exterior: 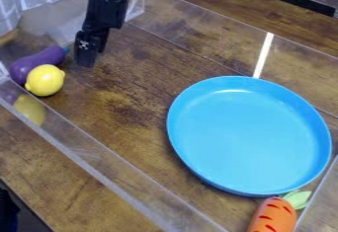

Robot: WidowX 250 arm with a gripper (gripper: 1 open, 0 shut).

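Observation:
The black gripper (90,46) hangs at the upper left, its arm coming down from the top edge, above the wooden floor just right of a purple eggplant (38,64). A yellow lemon (45,80) lies just below the eggplant. A large blue plate (248,135) fills the right middle. An orange toy carrot (272,217) with a pale green top sits at the lower right. The fingers are small and dark, so whether they are open or shut is unclear.
Clear low walls (122,187) border the area on the sides. The wooden middle between the lemon and the plate is bare.

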